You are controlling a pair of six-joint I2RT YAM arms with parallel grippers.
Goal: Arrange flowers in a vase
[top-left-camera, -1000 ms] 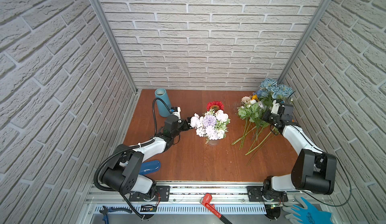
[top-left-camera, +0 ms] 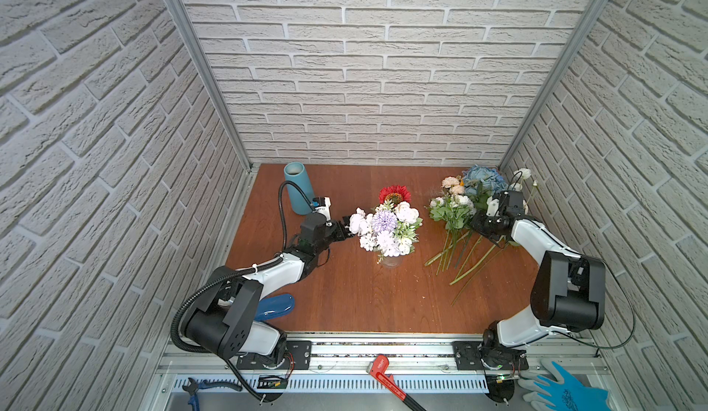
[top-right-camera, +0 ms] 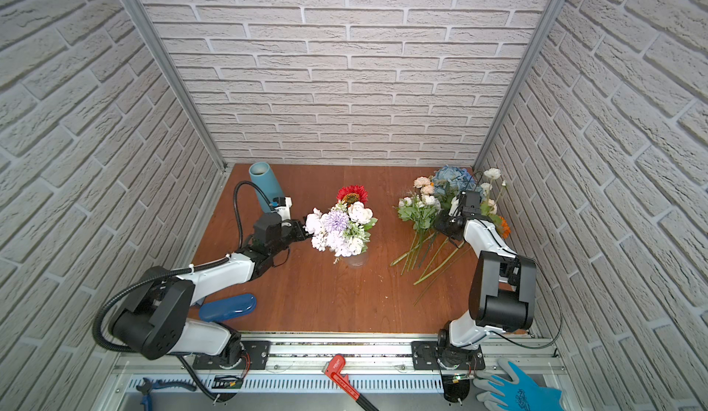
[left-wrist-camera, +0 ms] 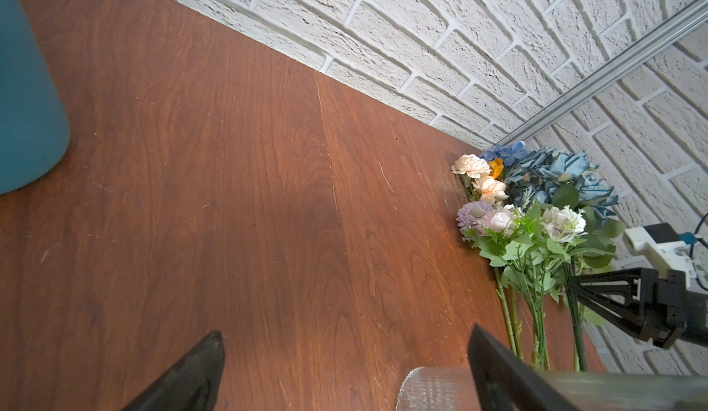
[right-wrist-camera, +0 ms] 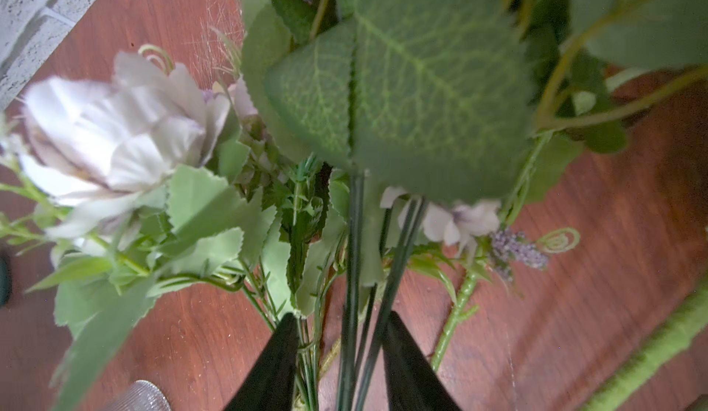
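A clear glass vase [top-left-camera: 391, 261] stands mid-table, filled with white, pale purple and red flowers [top-left-camera: 385, 220]; its base [left-wrist-camera: 442, 389] shows in the left wrist view. My left gripper is open beside the vase, with bare table between its fingers. On the right, my right gripper stands open around several thin dark green stems [right-wrist-camera: 354, 263], with a gap visible at the sides. Those stems rise to large leaves [right-wrist-camera: 435, 86]. A blue flower cluster [top-left-camera: 483, 178] rests at the back right, above the gripper.
Loose white and peach flowers [top-left-camera: 451, 204] and crossing stems [top-left-camera: 472, 259] lie by my right gripper. A tall teal vase [top-left-camera: 298, 189] stands back left; a blue object [top-left-camera: 275, 306] lies front left. The front middle of the table is clear.
Since a second ago, my right gripper has moved left and the blue flowers have come down toward the table. My left arm is still.
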